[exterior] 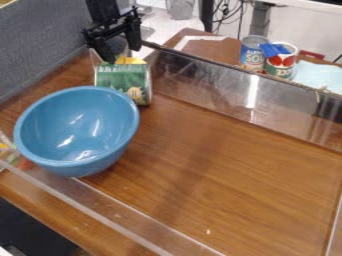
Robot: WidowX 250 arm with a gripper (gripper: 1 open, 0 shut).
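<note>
My black gripper [107,45] hangs at the top left, open, just above a green can [123,82] that lies on its side at the back of the wooden enclosure, with a yellow object behind it. A blue bowl [76,131] sits in front of the can, toward the left. The fingertips are partly blurred against the dark arm and the can's top.
The wooden floor [227,180] is clear at the middle and right. Clear walls border it. Outside the back wall stand two cans [253,57] and a pale blue sheet [317,76]. A grey padded panel [40,50] lines the left side.
</note>
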